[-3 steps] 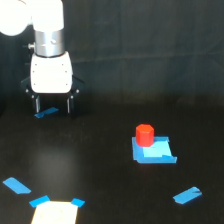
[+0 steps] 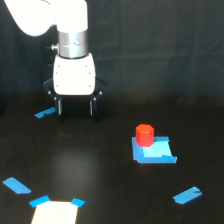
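Observation:
A small red block (image 2: 145, 135) rests at the back left of a pale light-blue square (image 2: 158, 151) bordered by blue tape, right of the centre. My gripper (image 2: 75, 108) hangs from the white arm at the upper left, pointing down. Its two dark fingers stand wide apart, with nothing visible between them. Between the gripper and the red block there is a clear sideways gap, the block being to the right and lower in the view.
A cream-coloured patch (image 2: 55, 213) with blue tape at its corners lies at the bottom left, cut off by the frame edge. Blue tape strips mark the dark table at the left and at the lower right (image 2: 187, 195). The table's middle is bare.
My arm and gripper have shifted to the right at about the same height, the fingers still apart. The red block and the taped patches have not moved.

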